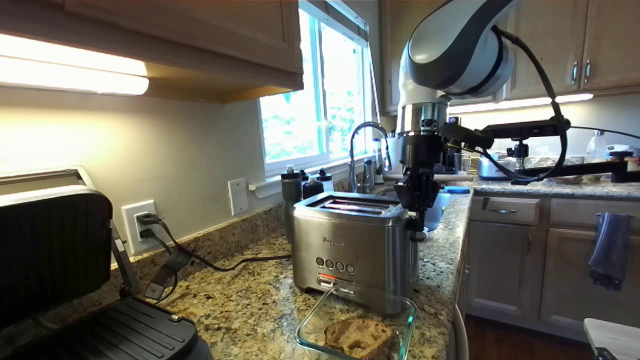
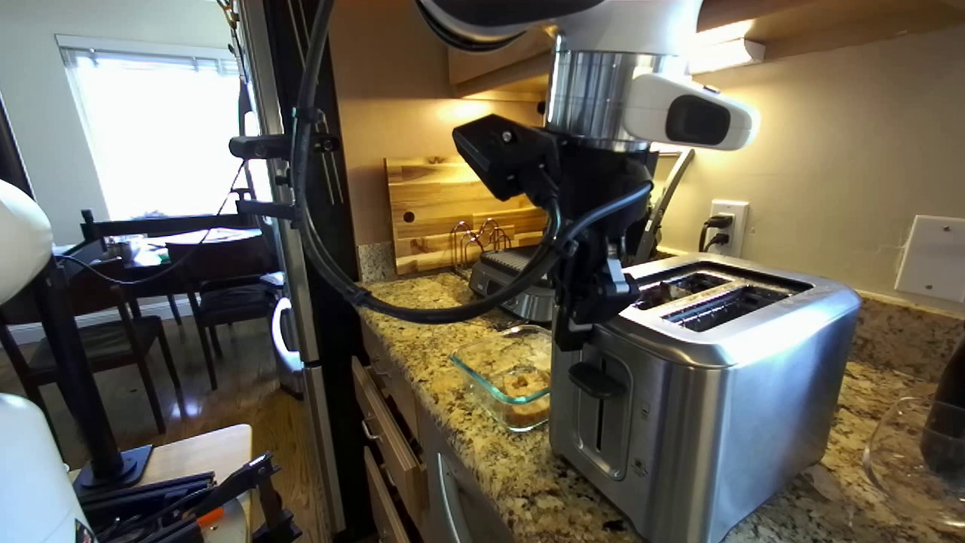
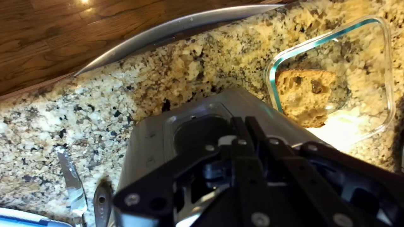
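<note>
A silver two-slot toaster [image 1: 354, 252] stands on the granite counter. Its slots [image 2: 715, 294] show no bread above the top, and its dark lever [image 2: 597, 380] is near the top of its track. My gripper [image 2: 570, 344] points down against the lever end of the toaster, just above and beside the lever. Its fingers [image 3: 239, 130] are close together, with nothing seen between them. A bread slice [image 3: 305, 96] lies in a clear glass dish [image 3: 272, 81] by the toaster. Whether the fingertips touch the toaster body is hard to tell.
A black grill [image 1: 108, 324] stands open at the left. A knife [image 3: 72, 181] and a dark handle [image 3: 102, 202] lie by the toaster. The counter edge runs close to the lever side. A cord [image 1: 234, 264] trails behind.
</note>
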